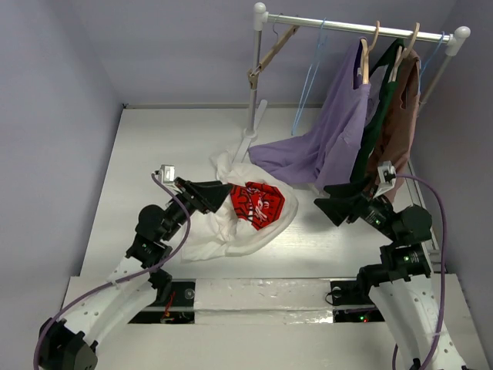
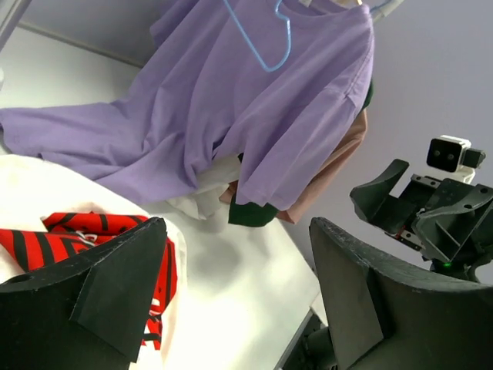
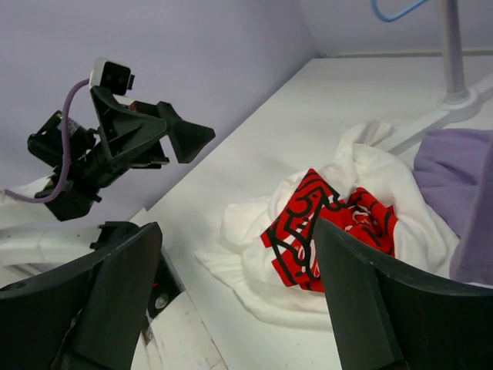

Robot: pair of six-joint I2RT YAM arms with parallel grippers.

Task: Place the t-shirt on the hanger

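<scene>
A white T-shirt with a red print lies crumpled on the white table, below the rack; it also fills the lower left of the left wrist view and the middle of the right wrist view. A bare wooden hanger hangs at the rack's left end. My left gripper is open above the left part of the shirt, nothing held. My right gripper stands open to the right of the shirt, in front of the hanging clothes, with nothing between its fingers.
The rack holds purple, green and brown garments at the right; the purple one drapes onto the table beside the white shirt. Blue thin hangers dangle from the rail. The table's left part is clear.
</scene>
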